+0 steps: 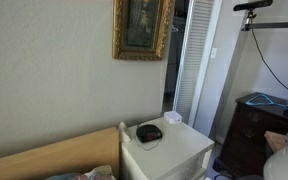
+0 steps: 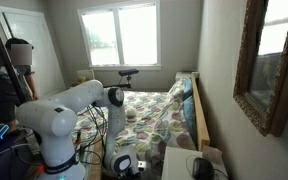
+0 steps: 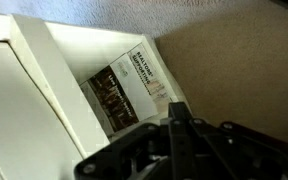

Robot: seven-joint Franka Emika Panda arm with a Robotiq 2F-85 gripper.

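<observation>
In the wrist view my gripper reaches up from the bottom edge, its dark fingers together and nothing visible between them. Just past the fingertips is an open white drawer (image 3: 54, 50), with printed papers (image 3: 129, 90) lying inside. The fingers overlap the drawer's near corner in this view; whether they touch it, I cannot tell. The white nightstand (image 1: 162, 150) stands against the wall in exterior view 1. My white arm (image 2: 59, 135) bends down beside the bed in exterior view 2, where the fingertips cannot be made out.
A black device (image 1: 149, 133) and a small white box (image 1: 172, 117) sit on the nightstand top. The bed (image 2: 159, 105) lies alongside. A dark dresser (image 1: 249, 125) stands at the right. Brown floor (image 3: 234, 70) shows clear beside the drawer.
</observation>
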